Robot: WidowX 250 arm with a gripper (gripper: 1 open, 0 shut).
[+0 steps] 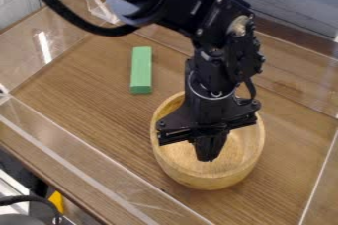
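Note:
The black gripper (209, 140) hangs over a round, light wooden bowl (208, 170), its fingertips down inside or just above the bowl's middle. The fingers sit close together, seen nearly end-on, and whether anything is between them I cannot tell. The arm hides the back part of the bowl.
A green rectangular block (141, 70) lies on the wooden table (82, 101) left of the arm, behind the bowl. The table's raised edges run along the back and left. The table is clear left of the bowl and to its right.

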